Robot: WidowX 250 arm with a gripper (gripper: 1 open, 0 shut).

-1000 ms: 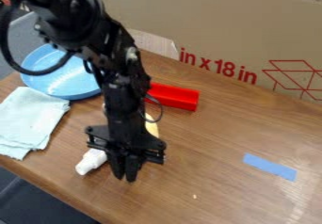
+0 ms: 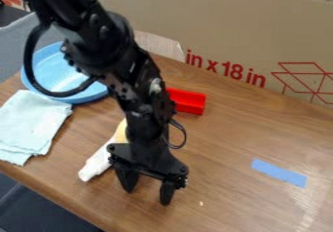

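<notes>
My black gripper (image 2: 147, 189) points down over the front of the wooden table, its two fingers open and apart, with nothing seen between them. Just left of it and partly behind it lies a white object (image 2: 93, 166) with a yellow part, partly hidden by my arm. A red object (image 2: 189, 102) sits behind the arm.
A blue plate (image 2: 58, 75) and a folded pale cloth (image 2: 26, 124) lie at the left. A blue tape strip (image 2: 278, 174) is at the right, where the table (image 2: 254, 138) is mostly clear. A cardboard box (image 2: 267, 36) stands along the back.
My gripper has moved slightly right and toward the front, and its fingers now stand farther apart than before.
</notes>
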